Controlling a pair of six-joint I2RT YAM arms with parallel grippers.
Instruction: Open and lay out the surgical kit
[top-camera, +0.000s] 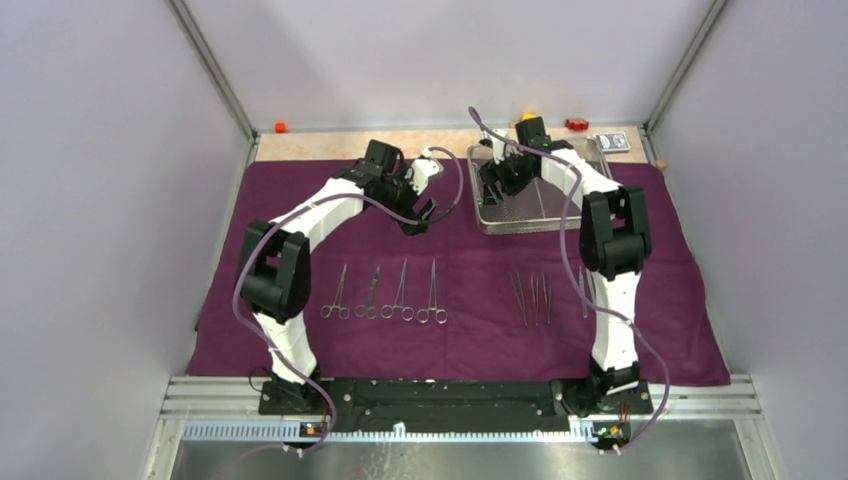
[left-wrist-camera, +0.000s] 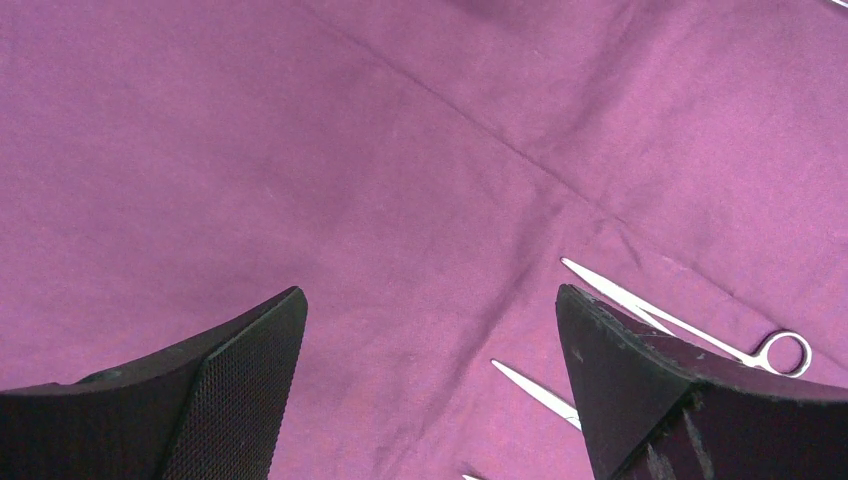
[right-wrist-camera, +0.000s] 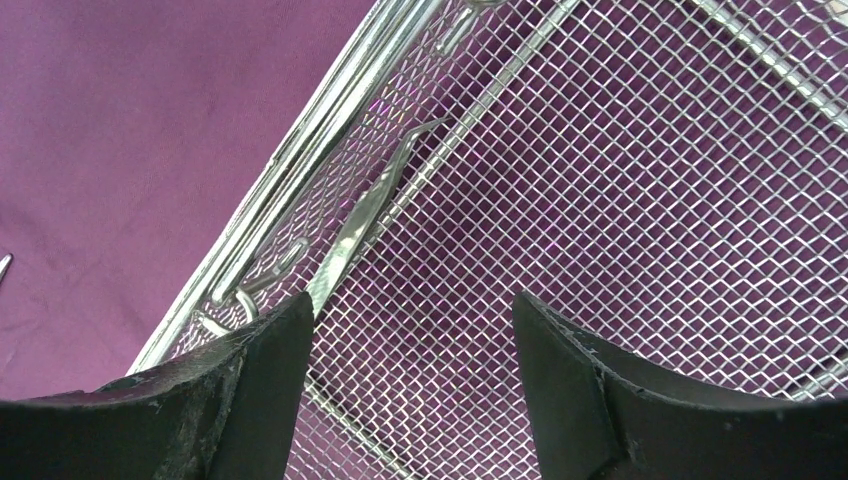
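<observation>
My right gripper is inside the left end of the mesh tray (top-camera: 530, 227), fingers apart. Between them and beyond lies a curved-tip steel instrument (right-wrist-camera: 355, 225) along the tray's side channel, its near end hidden by a finger. My left gripper hangs open over bare purple cloth, left of the tray, with scissor-like instruments (left-wrist-camera: 700, 330) below. On the front cloth lie a row of several ring-handled instruments (top-camera: 397, 305) at left and several slender instruments (top-camera: 536, 300) at right.
A pale board (top-camera: 310, 145) runs along the back with a red block (top-camera: 280, 127), a red object (top-camera: 576, 123) and a card stack (top-camera: 611, 141). Cloth left of the tray is clear. Hoses arc over both arms.
</observation>
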